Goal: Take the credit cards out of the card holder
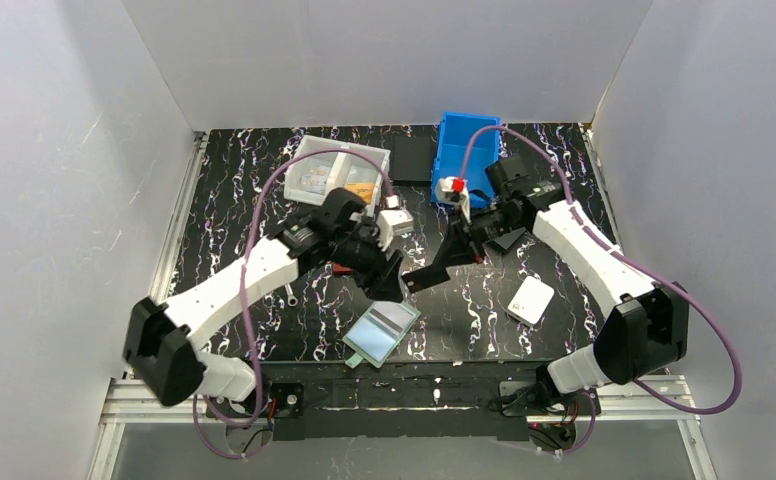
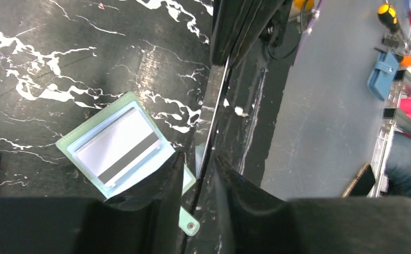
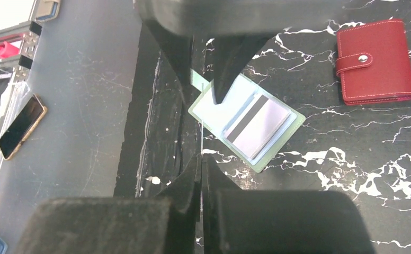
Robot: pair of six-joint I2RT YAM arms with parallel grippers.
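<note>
A dark card (image 1: 426, 279) hangs upright above the table between my grippers, seen edge-on in both wrist views (image 2: 210, 121). My right gripper (image 1: 451, 262) is shut on it. My left gripper (image 1: 389, 282) is at its other end; in the left wrist view its blurred fingers (image 2: 199, 169) are open on either side of the card's edge, not yet gripping it. The light green card holder (image 1: 382, 330) lies open below, white cards with a dark stripe (image 3: 259, 124) in its pocket.
A red wallet (image 3: 375, 58) lies behind the holder. A white case (image 1: 530, 300) sits right, a clear container (image 1: 304, 150) and blue bin (image 1: 469, 120) at the back. The table's front edge is just before the holder.
</note>
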